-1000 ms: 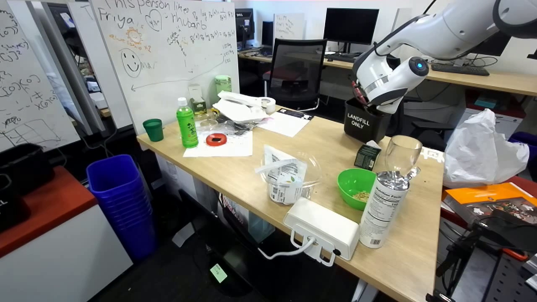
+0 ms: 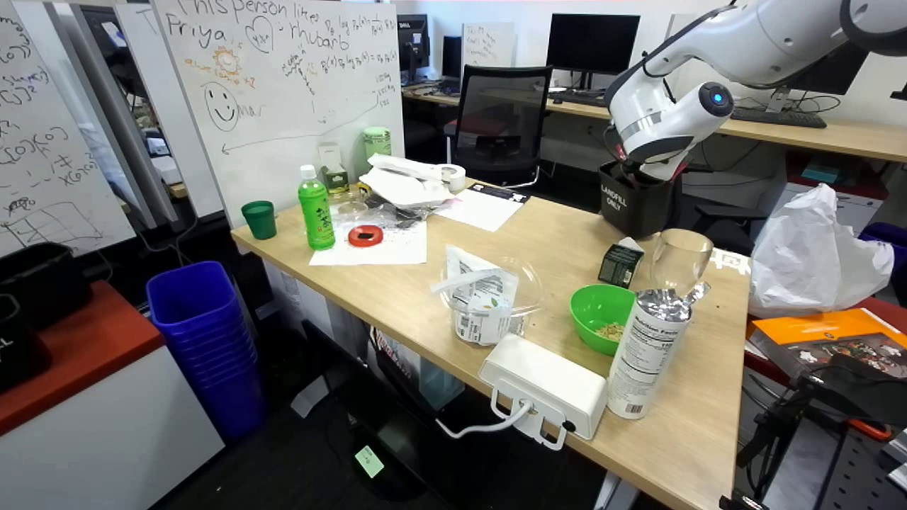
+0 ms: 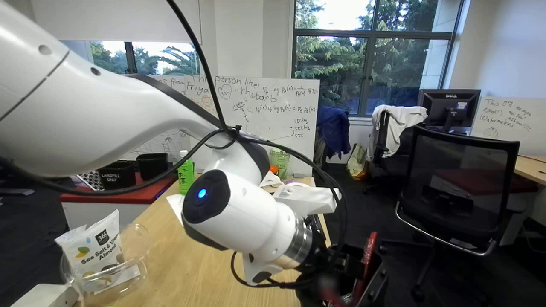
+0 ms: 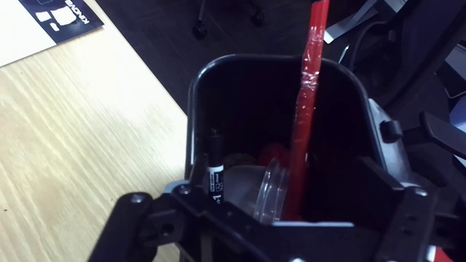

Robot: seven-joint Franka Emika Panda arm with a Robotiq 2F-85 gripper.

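A black bin (image 2: 627,209) marked "LANDFILL ONLY" stands at the table's far edge, its lettering slanted as if it is tilted. My gripper is over and partly inside the bin's mouth, with its fingers spread wide apart. Between them, a long red wrapper (image 4: 307,83) sticks up out of the bin. A black marker (image 4: 216,174) lies by the left finger, and a clear plastic cup (image 4: 266,192) rests deeper in the bin. Exterior view 2 shows the red wrapper (image 3: 369,256) beside my wrist. Whether the fingers touch anything is unclear.
On the table are a small dark box (image 2: 620,265), a wine glass (image 2: 680,256), a green bowl (image 2: 592,316), a silver-topped canister (image 2: 646,357) and a clear tub with a snack bag (image 2: 485,297). The table's middle is clear; beyond its far edge is a drop to the floor.
The bin has shifted right toward the table's far edge and its lettering slants more. My arm has moved slightly right with it. Less of the red wrapper now shows left of the wrist in exterior view 1.
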